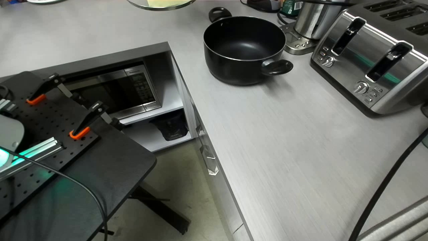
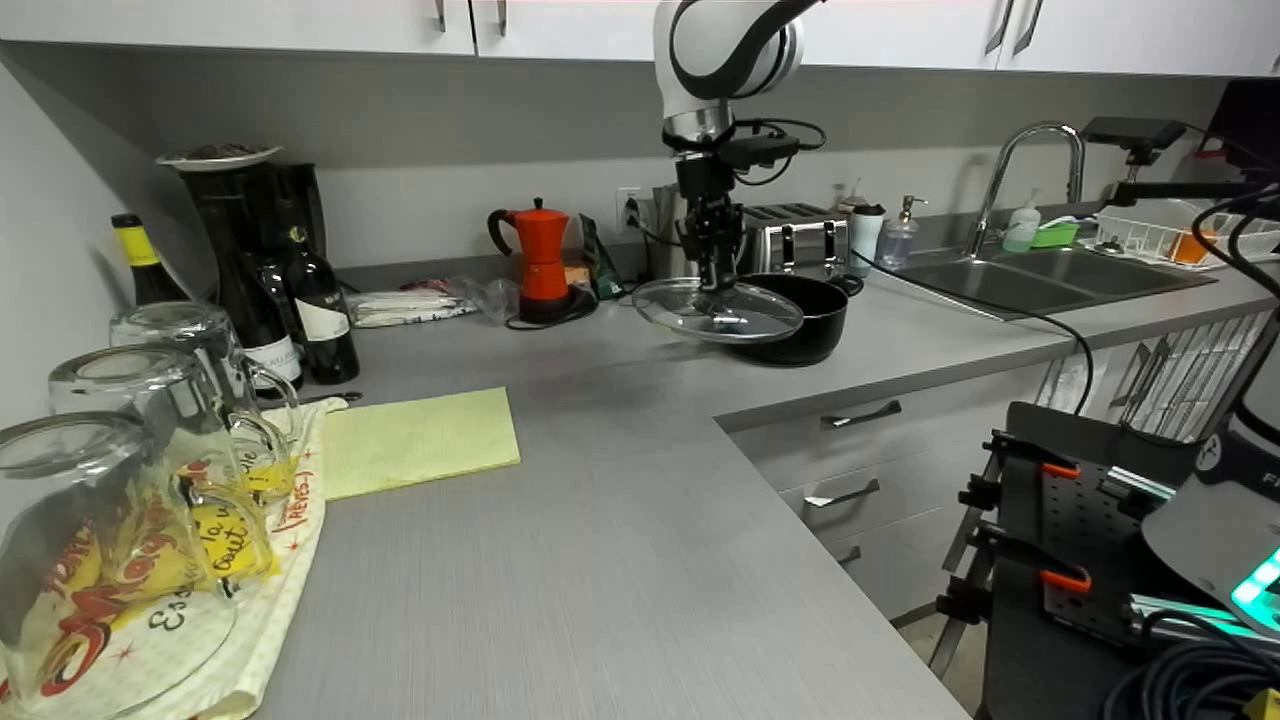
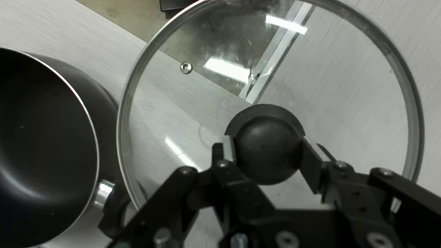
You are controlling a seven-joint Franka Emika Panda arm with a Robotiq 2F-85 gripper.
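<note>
A round glass lid (image 3: 173,107) with a metal rim hangs in the air, its black knob (image 3: 268,144) pinched by my gripper. In exterior view 1 only the near edge of the lid (image 1: 162,6) shows at the top; the gripper is out of that picture. Exterior view 2 has the gripper (image 2: 716,286) pointing down, with the lid (image 2: 678,310) level beneath it. The black two-handled pot (image 1: 240,68) stands uncovered on the counter. Seen from the wrist, the lid overlaps a handle of the pot (image 3: 45,136) at the left.
A steel toaster (image 1: 373,56) and a kettle base (image 1: 297,42) stand close to the pot. Red moka pot (image 2: 542,258), bottles and glass mugs (image 2: 108,516) occupy the counter's other arm. Bare counter (image 2: 576,576) lies in the middle.
</note>
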